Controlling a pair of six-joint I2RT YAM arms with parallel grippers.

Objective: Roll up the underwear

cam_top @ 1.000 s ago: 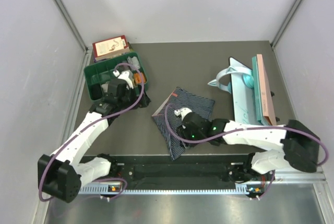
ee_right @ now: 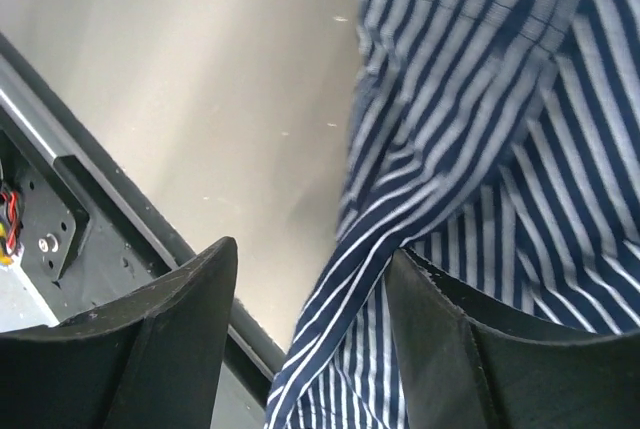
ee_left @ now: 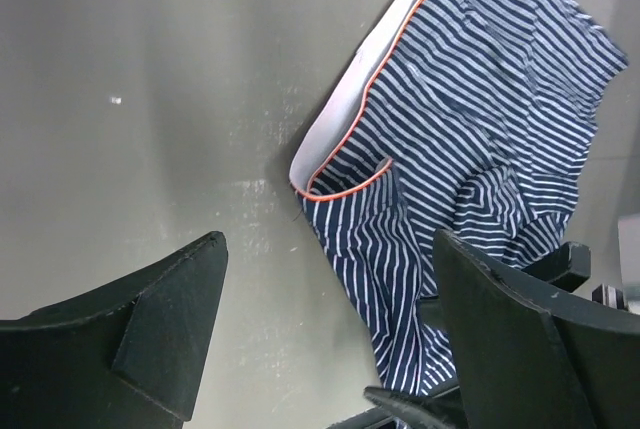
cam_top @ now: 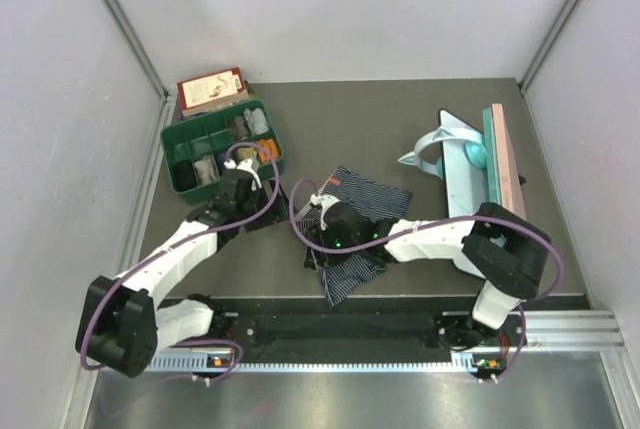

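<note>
The navy-striped underwear (cam_top: 365, 191) lies on the dark table at centre, with a white and orange band (ee_left: 342, 109) along one edge. Its near part is folded into a long ridge (ee_right: 410, 189). My right gripper is open over that ridge, low on the cloth, with the fabric between its fingers. My left gripper (cam_top: 268, 206) hangs open just left of the underwear, above bare table; in the left wrist view the cloth lies ahead of its fingers.
A green divided bin (cam_top: 183, 131) and a boxed stack (cam_top: 210, 89) stand at the back left. A white board with panels (cam_top: 460, 189) and a light-blue headband stand at the right. Bare table lies behind the cloth; the front edge is close.
My right gripper has moved leftward over the underwear, onto its folded near part. My left gripper has moved slightly down in the top view.
</note>
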